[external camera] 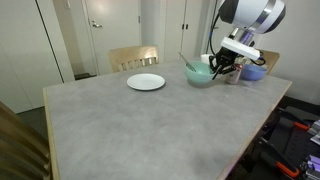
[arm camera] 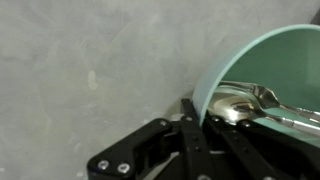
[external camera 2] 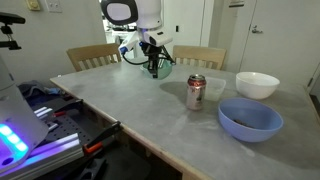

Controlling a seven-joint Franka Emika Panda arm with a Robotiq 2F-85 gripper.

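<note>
The mint-green bowl (external camera: pixel 198 76) is at the far right part of the table in exterior view 1. Its near rim is pinched by my gripper (external camera: pixel 213 73), which is shut on it. In the wrist view the bowl (arm camera: pixel 275 68) fills the upper right, with its rim running between the fingertips. Metal spoons (arm camera: pixel 245 103) lie inside it, and a handle pokes out above the rim in exterior view 1. The arm hides much of the bowl (external camera 2: pixel 158 70) in exterior view 2. Whether its base touches the table is hard to tell.
A flat white plate (external camera: pixel 145 82) lies left of the bowl. On the other side stand a reddish can (external camera 2: pixel 195 93), a blue bowl (external camera 2: pixel 250 120) and a white bowl (external camera 2: pixel 257 85). The table's middle and left are clear.
</note>
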